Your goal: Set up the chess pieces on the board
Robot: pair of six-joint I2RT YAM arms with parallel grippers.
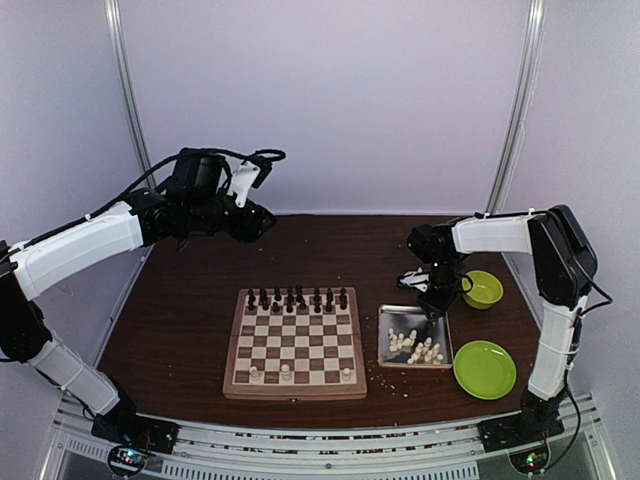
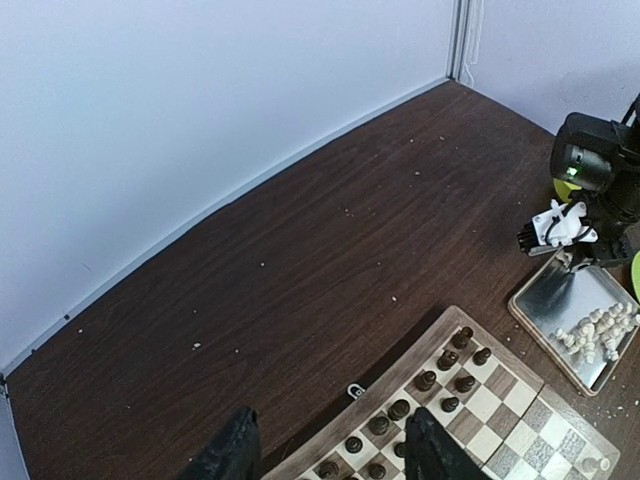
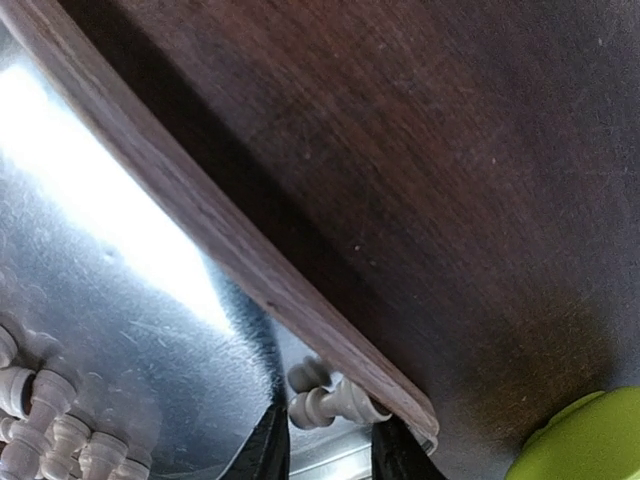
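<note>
The chessboard (image 1: 295,350) holds black pieces along its far side and a few white ones along the near side. A metal tray (image 1: 390,362) right of it holds a heap of white pieces. My right gripper is low at the tray's far corner, fingers apart around a lying white piece (image 3: 345,400); whether it touches the piece I cannot tell. My left gripper is raised high above the table behind the board, open and empty.
A green bowl (image 1: 483,290) stands behind the green plate (image 1: 484,370), both right of the tray. The table's back left is clear.
</note>
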